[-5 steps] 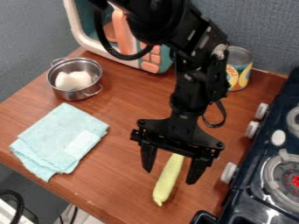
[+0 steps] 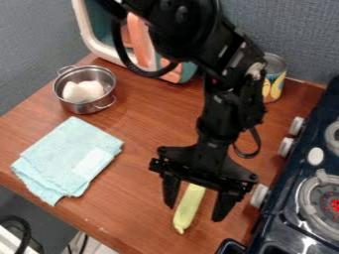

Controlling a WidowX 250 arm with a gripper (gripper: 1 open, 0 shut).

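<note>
My black gripper (image 2: 197,198) hangs over the wooden table (image 2: 126,213), its two fingers apart, one at each side above the long pale yellow handle of a spoon. The far end of that object is hidden under the gripper body. I cannot tell whether the fingers touch it.
A steel pot (image 2: 85,101) with a white item, a folded light-blue cloth (image 2: 66,159), a toy bin (image 2: 93,25) at the back and a can (image 2: 273,84) stand around. A stove (image 2: 298,213) fills the right side.
The gripper has shifted slightly right and down over the past second, with its fingers still apart. The yellow object looks unmoved.
</note>
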